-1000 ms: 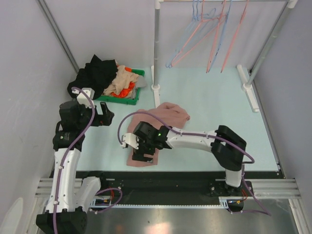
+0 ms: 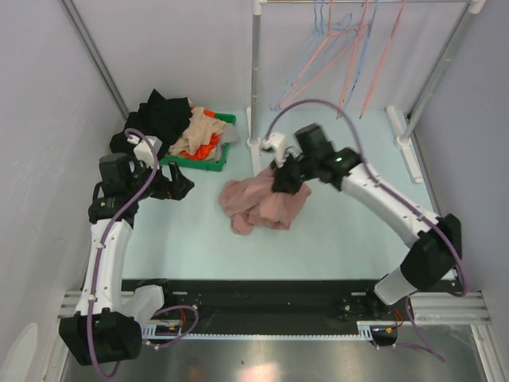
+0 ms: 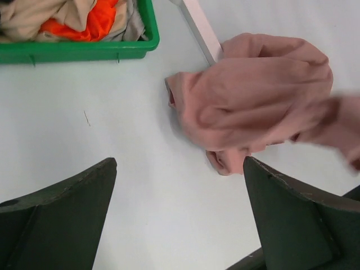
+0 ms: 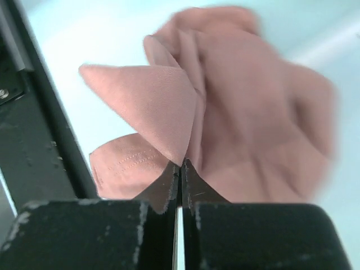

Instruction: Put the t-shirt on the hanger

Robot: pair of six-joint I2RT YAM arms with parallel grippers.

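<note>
The pink t shirt (image 2: 258,207) lies crumpled mid-table, part of it lifted by my right gripper (image 2: 282,179), which is shut on a fold of it; in the right wrist view that fold (image 4: 152,101) rises from between the fingertips. The left wrist view shows the shirt (image 3: 247,95) to the upper right, apart from my open left gripper (image 2: 175,179), which has nothing between its fingers. Blue and pink hangers (image 2: 347,68) hang from the rail at the top. The right arm is blurred in the top view.
A green basket (image 2: 208,164) of dark, beige and orange clothes sits at the back left. Rack posts (image 2: 256,95) rise at the centre and back right, with feet on the table. The table's right part (image 2: 382,231) is clear.
My right gripper has risen and moved toward the back right, pulling the t shirt's front part up and into a bunch. The left arm has shifted slightly.
</note>
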